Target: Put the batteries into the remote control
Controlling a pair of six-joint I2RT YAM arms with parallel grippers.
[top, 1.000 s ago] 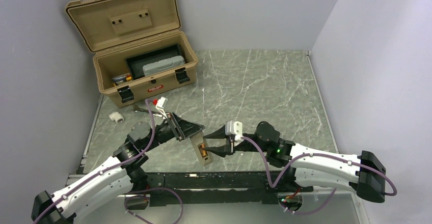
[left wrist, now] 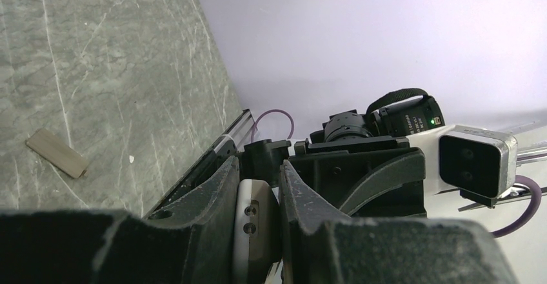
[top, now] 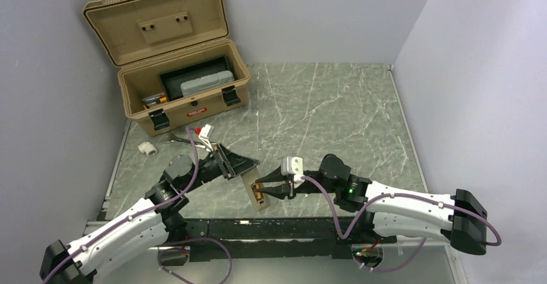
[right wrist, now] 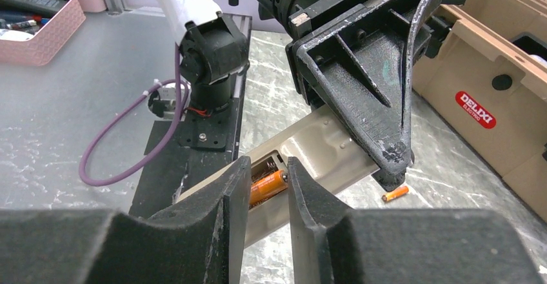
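Note:
The beige remote control is held by my left gripper, shut on its end, battery compartment exposed. An orange battery lies in that compartment. My right gripper is part open at the compartment, its fingertips beside the battery; whether they touch it I cannot tell. A second orange battery lies on the table in the right wrist view, beyond the remote.
An open tan toolbox stands at the back left. A flat piece, likely the cover, lies on the marble table. The table's back right is clear.
The right gripper has shifted very slightly at the remote's compartment, its fingers a little closer together. The left arm looks almost unchanged.

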